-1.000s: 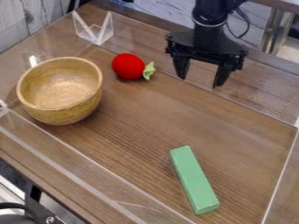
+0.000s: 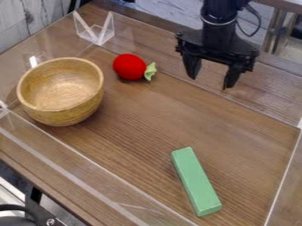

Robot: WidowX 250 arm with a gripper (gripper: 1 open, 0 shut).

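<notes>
A black gripper hangs over the back right of the wooden table, its fingers spread open and pointing down. Nothing shows between them. To its left lies a red round object with a green leafy top, apart from the gripper. A tan bowl sits at the left, empty. A mint-green rectangular block lies lengthwise at the front right.
A small clear wire-like stand or container is at the back left. The middle of the wooden table is clear. A pale rail runs along the back edge behind the gripper.
The gripper has shifted very slightly, its fingers appearing a little more upright. The objects on the table have not moved.
</notes>
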